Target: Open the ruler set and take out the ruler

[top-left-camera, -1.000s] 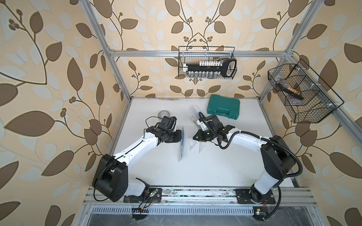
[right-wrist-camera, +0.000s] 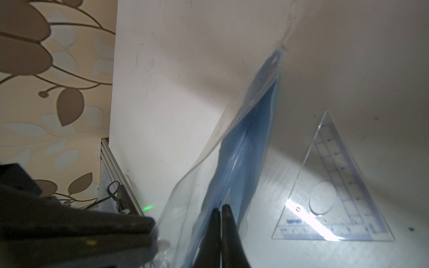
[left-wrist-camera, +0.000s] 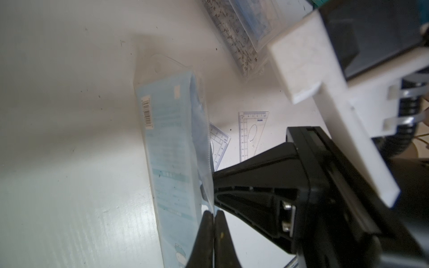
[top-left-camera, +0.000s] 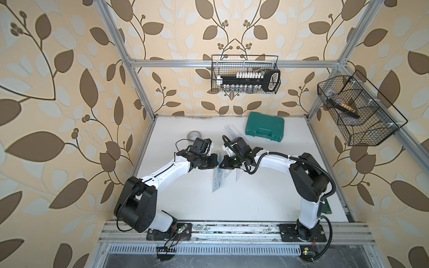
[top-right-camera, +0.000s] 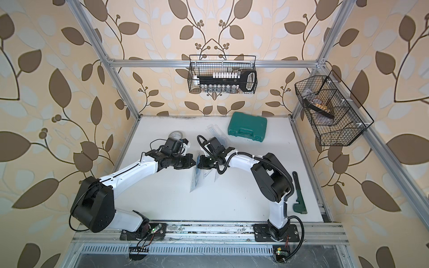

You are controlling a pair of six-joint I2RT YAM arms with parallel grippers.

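The blue ruler-set pouch stands on edge over the white table, its clear film spread apart from the blue layer. My left gripper is shut on the clear film at its upper edge. From the right, my right gripper reaches into the mouth of the pouch, shut, with nothing distinct between its fingers. Whether it pinches the thin layer there is hard to see. Two clear set squares lie loose on the table: a triangle and a second one partly behind the pouch. No ruler can be made out inside the pouch.
Another clear packet with scales lies farther back, near a green case. A tape roll sits behind the left arm. A green wrench lies at the right edge. The front of the table is clear.
My right gripper has moved left from above the set squares to the pouch. The pouch has shifted slightly right with my left gripper, and its sides have spread wider.
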